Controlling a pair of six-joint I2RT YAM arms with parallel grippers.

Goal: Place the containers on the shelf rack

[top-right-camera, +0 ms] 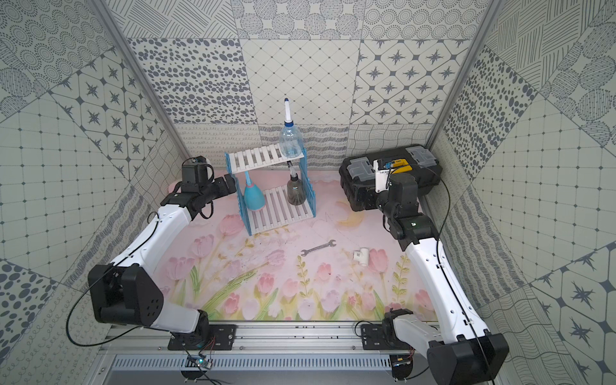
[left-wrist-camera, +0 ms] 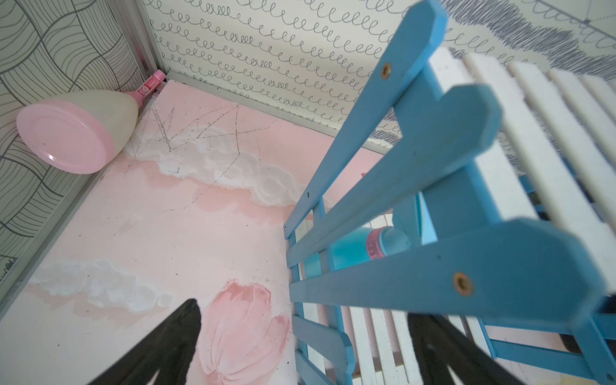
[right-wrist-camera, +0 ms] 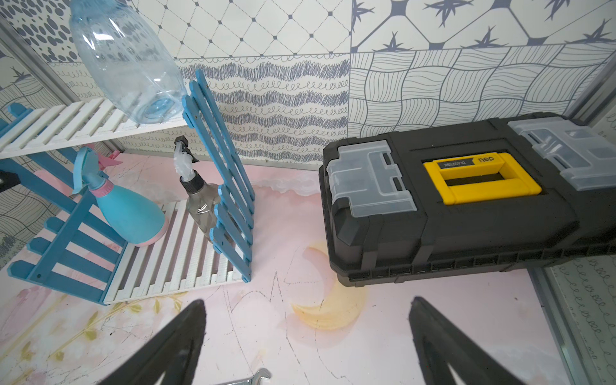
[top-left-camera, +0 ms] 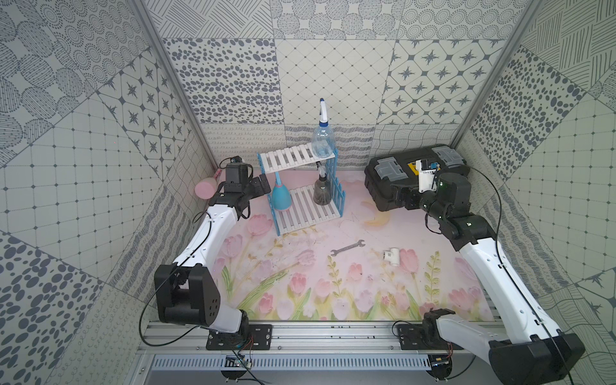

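The blue-and-white shelf (top-left-camera: 310, 220) stands at the back, left of centre. A clear spray bottle (top-left-camera: 322, 142) with a blue collar sits upright at the right end of its top tier. On the lower tier are a turquoise spray bottle (right-wrist-camera: 131, 215) at left and a smoky grey one (right-wrist-camera: 204, 204) at right. In the back left corner lies a pink-and-cream bottle (left-wrist-camera: 80, 128). Which of these is the watering can, I cannot tell. Just left of the shelf, my left gripper (top-left-camera: 261, 186) is open and empty. My right gripper (top-left-camera: 405, 197) hangs open and empty before the toolbox.
A black toolbox (right-wrist-camera: 449, 231) with a yellow handle fills the back right. On the table lie a wrench (top-left-camera: 347, 247) and a white pipe fitting (top-left-camera: 391, 256). Most of the front table is bare.
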